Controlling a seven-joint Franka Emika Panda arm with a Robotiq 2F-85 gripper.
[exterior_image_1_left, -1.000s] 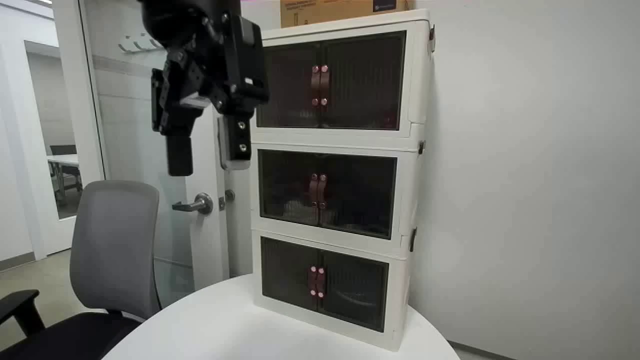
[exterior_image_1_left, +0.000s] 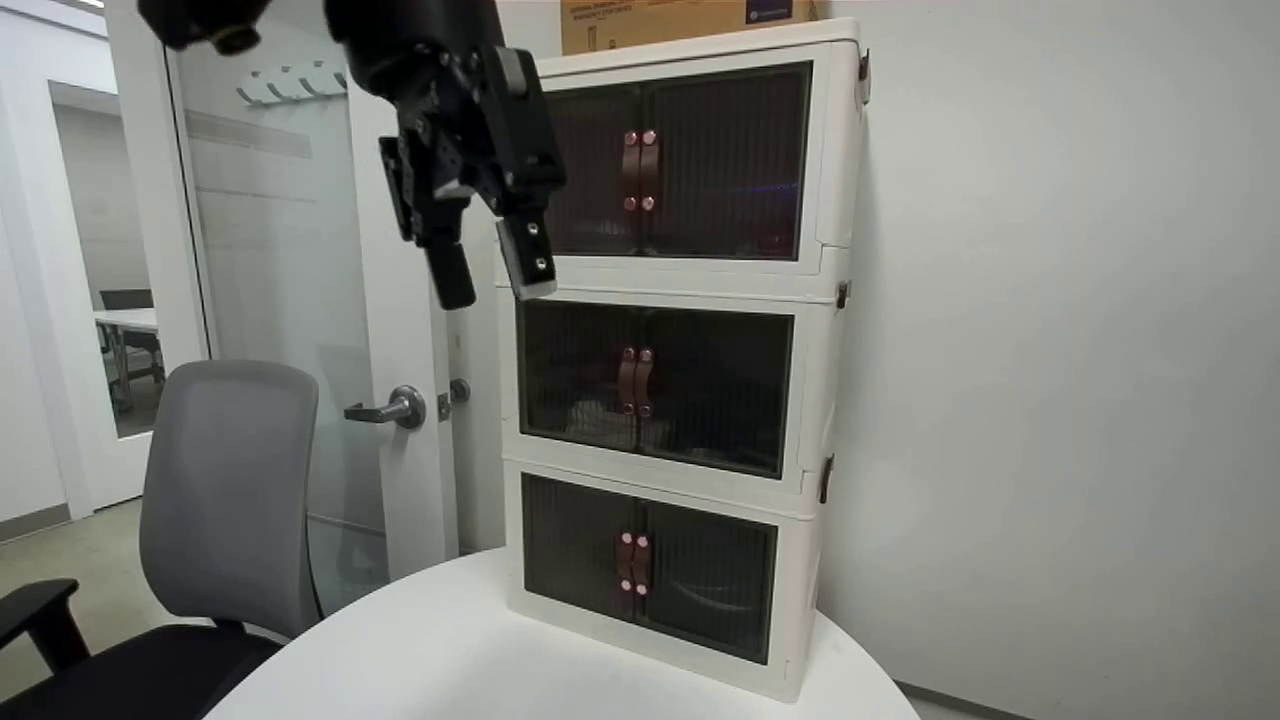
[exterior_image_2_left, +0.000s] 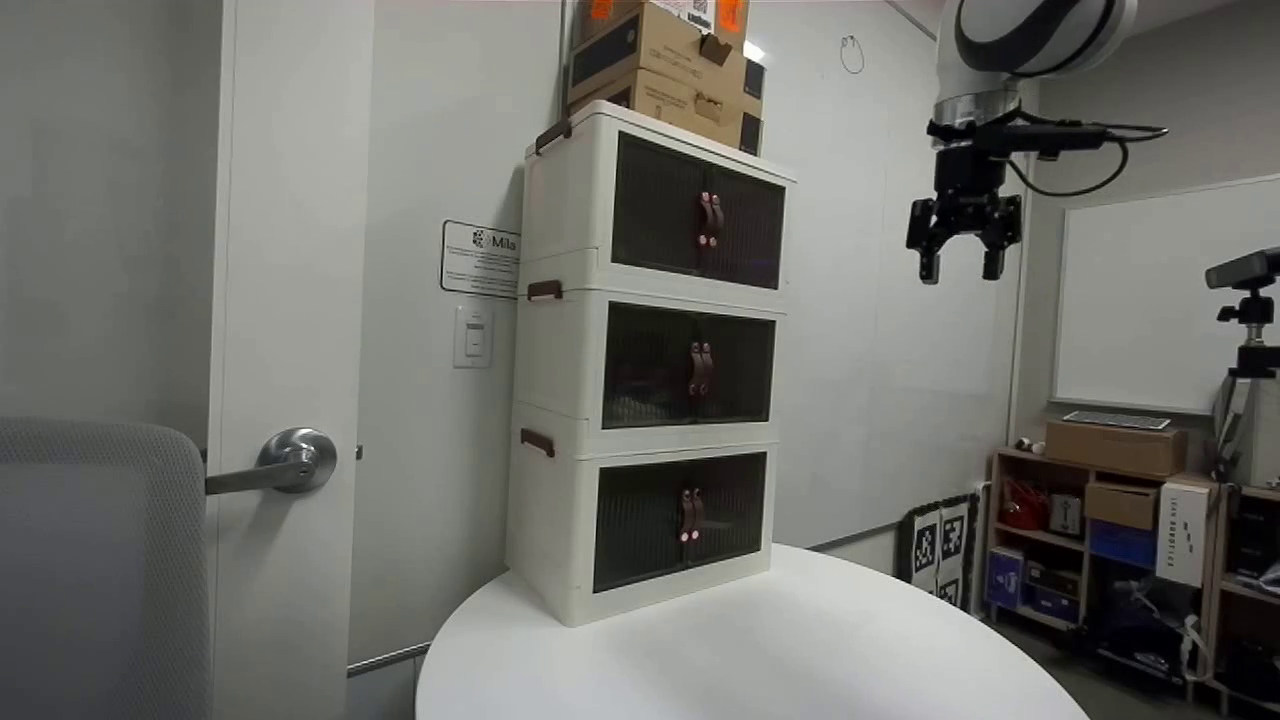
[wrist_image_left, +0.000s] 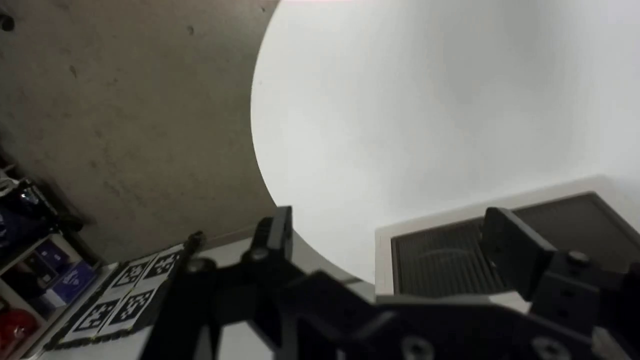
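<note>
A white cabinet (exterior_image_1_left: 828, 396) of three stacked boxes stands on a round white table (exterior_image_2_left: 744, 648). Each box has dark ribbed double doors with paired brown handles; the top doors (exterior_image_2_left: 672, 198), middle doors (exterior_image_2_left: 648, 360) and bottom doors (exterior_image_2_left: 636, 540) are all closed. My black gripper (exterior_image_2_left: 961, 266) hangs in the air, apart from the cabinet and well above the table. Its fingers are spread and nothing is between them. In the wrist view the gripper looks down past the table edge, with the bottom doors (wrist_image_left: 441, 258) at lower right, partly hidden by one finger.
Cardboard boxes (exterior_image_2_left: 690, 72) sit on top of the cabinet. A grey chair (exterior_image_1_left: 234, 492) and a door with a lever handle (exterior_image_1_left: 390, 410) are to the left. Bare table lies before the cabinet. Shelves (exterior_image_2_left: 1044, 528) and a marker board (exterior_image_2_left: 942, 546) stand at the back right.
In exterior view 1 my gripper has moved up and to the right, looks smaller, and has tilted. The cabinet doors look the same.
</note>
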